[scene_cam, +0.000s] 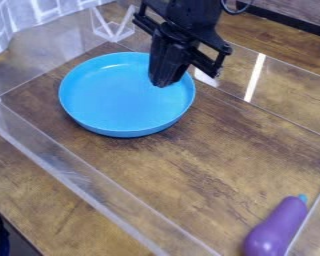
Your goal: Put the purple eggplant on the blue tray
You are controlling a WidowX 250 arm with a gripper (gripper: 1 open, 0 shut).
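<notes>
The purple eggplant (276,228) lies on the wooden surface at the lower right, its green-blue stem end pointing up and right. A round blue tray (107,108) sits at the upper left, its inside bare where it shows. My black gripper (168,78) hangs over the tray's right rear part, well apart from the eggplant. Its dark parts overlap, so the frames do not show whether it is open or shut.
Clear plastic walls edge the wooden surface (170,168) at the left, back and right. Wood between tray and eggplant is free. A whitish cloth (23,18) lies beyond the upper left corner.
</notes>
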